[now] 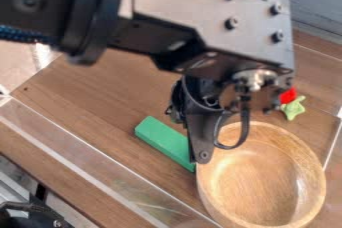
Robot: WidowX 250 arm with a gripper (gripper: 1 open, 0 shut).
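Note:
The gripper (201,127) hangs over the table's middle, just above and left of a round wooden bowl (274,187); whether its fingers are open or shut is hard to make out from this angle. A green rectangular block (163,137) lies on the table left of the bowl, partly behind the gripper's lower finger. Behind the bowl lies a light green object (294,108) with a red object (287,95) by it, both partly hidden by the gripper's housing.
The wooden tabletop (94,102) is clear on the left. A clear strip runs along the near left edge, with dark hardware beyond at the lower left. A pale grey wall or ledge stands at the back right.

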